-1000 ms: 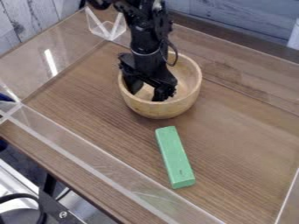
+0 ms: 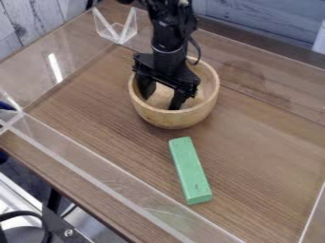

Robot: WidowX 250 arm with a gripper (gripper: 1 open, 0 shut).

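My black gripper (image 2: 164, 78) is lowered into a round, pale wooden bowl (image 2: 177, 117) at the upper middle of the camera view, its open fingers reaching down inside it. Whatever lies between or under the fingers is too dark and hidden to tell. A long green block (image 2: 189, 169) lies on the table below the bowl, apart from it.
The wooden table (image 2: 260, 152) is clear to the right and left of the bowl. A clear plastic piece (image 2: 116, 28) stands at the back left. Transparent strips run along the left edge, with a black cable at the bottom left corner.
The gripper has shifted slightly within the bowl. The green block looks unmoved.
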